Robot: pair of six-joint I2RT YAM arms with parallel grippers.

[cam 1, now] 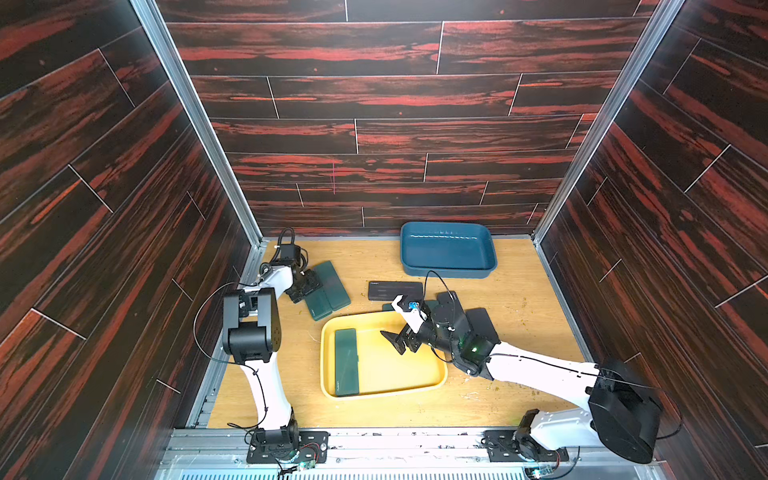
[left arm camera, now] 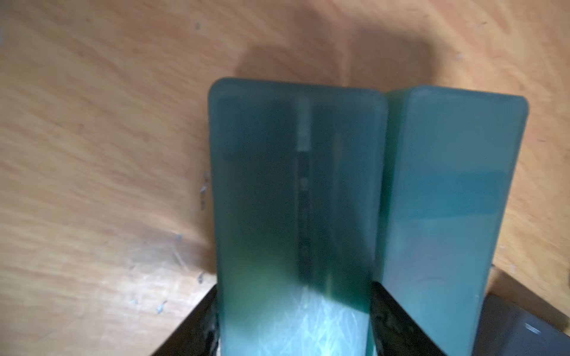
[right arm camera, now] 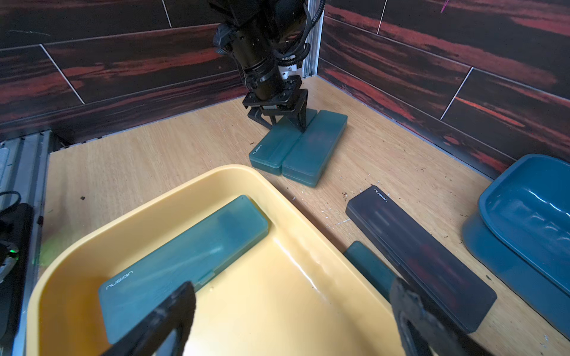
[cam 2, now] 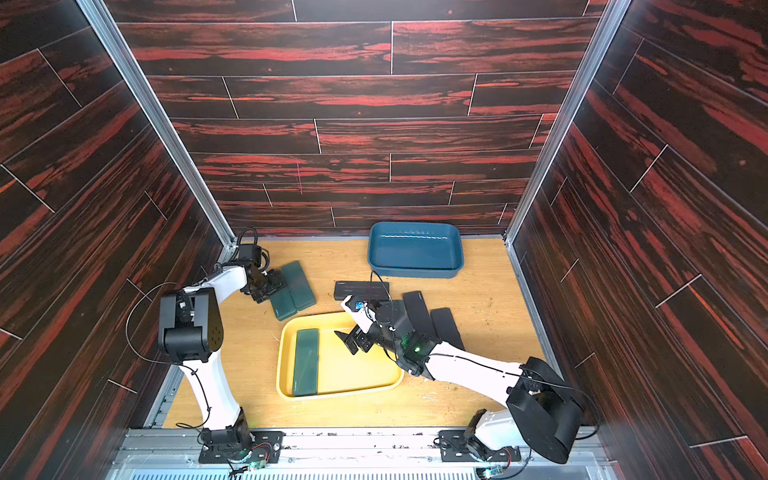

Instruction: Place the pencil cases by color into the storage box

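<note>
Two dark green pencil cases lie side by side at the back left. My left gripper (cam 1: pixel 302 288) is shut on the nearer green case (left arm camera: pixel 297 195), fingers gripping its long sides. Its neighbour, the second green case (left arm camera: pixel 457 195), lies against its right side. Both appear to rest on the table. Another green case (right arm camera: pixel 184 267) lies along the left wall inside the yellow box (cam 1: pixel 400 392). Above that box hovers my right gripper, open and empty. One more green case (right arm camera: pixel 369 265) shows partly behind the box's far rim.
A black case (right arm camera: pixel 421 255) lies behind the yellow box. More black cases (cam 2: pixel 445 324) are right of it, partly hidden by the right arm. An empty blue box (cam 1: pixel 448 249) stands at the back. The table's left front is clear.
</note>
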